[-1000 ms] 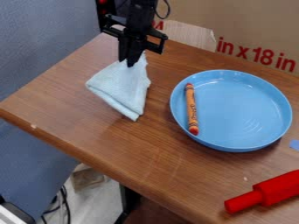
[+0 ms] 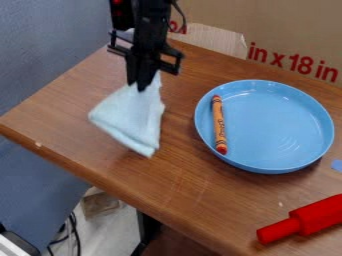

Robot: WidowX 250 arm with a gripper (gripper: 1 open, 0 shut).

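A pale blue cloth [image 2: 127, 118] hangs from my gripper [image 2: 142, 78] at the left-middle of the wooden table [image 2: 67, 115], its lower part at or near the tabletop. The fingertips are shut on the cloth's top edge.
A blue plate [image 2: 274, 128] holds an orange crayon [image 2: 219, 124] on the right. A red rolling pin [image 2: 301, 220] lies at the lower right. The table's left edge drops to a blue-grey surface, with cables below. A cardboard box stands behind. The table's left half is otherwise clear.
The gripper and cloth have moved down and slightly left since about a second ago. The cloth now sits lower and farther toward the front.
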